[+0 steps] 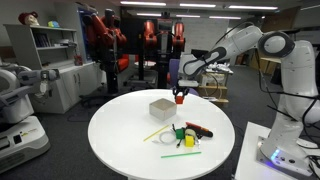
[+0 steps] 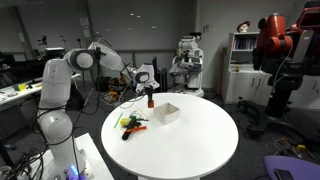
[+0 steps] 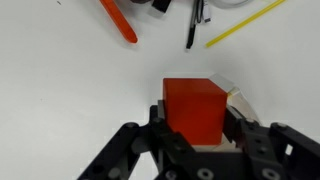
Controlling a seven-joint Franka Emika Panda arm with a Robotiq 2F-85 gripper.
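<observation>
My gripper is shut on a red block, which fills the space between the fingers in the wrist view. In exterior view 1 the red block hangs above the white table, to the right of a light cardboard box. From the other side, exterior view 2 shows the red block raised beside the box, not over its opening. The wrist view shows a pale edge of the box partly hidden behind the block and fingers.
On the table lie a yellow block, a green block, a dark red-handled tool, a yellow stick, a green stick and a white ring. The table's left side is bare.
</observation>
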